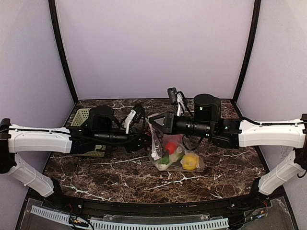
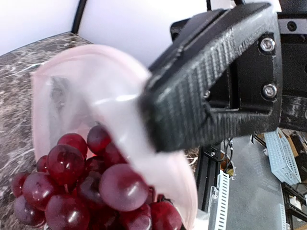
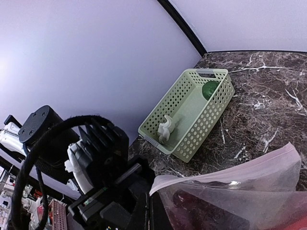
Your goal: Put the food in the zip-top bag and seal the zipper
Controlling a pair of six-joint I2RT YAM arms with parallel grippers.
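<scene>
The clear zip top bag (image 1: 156, 149) hangs with its mouth toward the left; its pink rim (image 3: 225, 176) is pinched by my right gripper (image 1: 160, 122), which is shut. Inside lie a yellow food (image 1: 190, 161), a red one (image 1: 170, 146) and a green and white piece (image 1: 164, 160). My left gripper (image 1: 145, 140) is shut on the dark red grapes (image 2: 91, 191) at the bag's mouth; my right gripper shows at the rim, and the grapes or frame edge hide the left one's fingers. Through the film, the grapes (image 3: 184, 199) look dark red.
On the left of the marble table (image 1: 120, 182) stands a pale green perforated basket (image 3: 201, 129). It holds a round green thing (image 3: 210, 89) and a small white piece (image 3: 166, 128). The table's front part is bare.
</scene>
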